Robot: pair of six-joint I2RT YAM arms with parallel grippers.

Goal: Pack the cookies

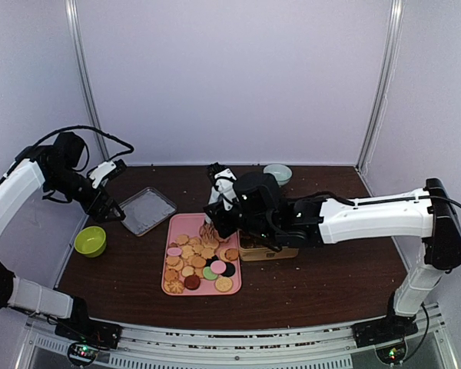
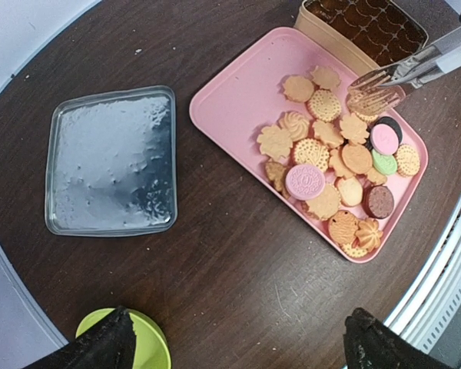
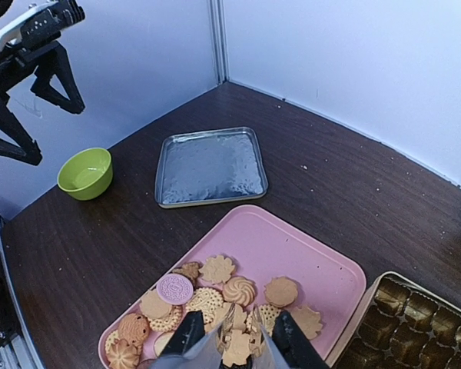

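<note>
The pink tray (image 1: 180,227) holds many assorted cookies (image 2: 307,181). My right gripper is shut on a pair of tongs, whose tips are down among the cookies at the tray's right side. The tin with a dark compartment insert (image 3: 403,330) stands right of the tray, largely hidden by my right arm in the top view. My left gripper (image 1: 107,207) stands open above the table's left side, with nothing between its fingers.
A green bowl (image 1: 90,240) is at the left, a clear tray (image 2: 111,161) behind it. A pale bowl (image 1: 277,173) stands at the back right. The front of the table is free.
</note>
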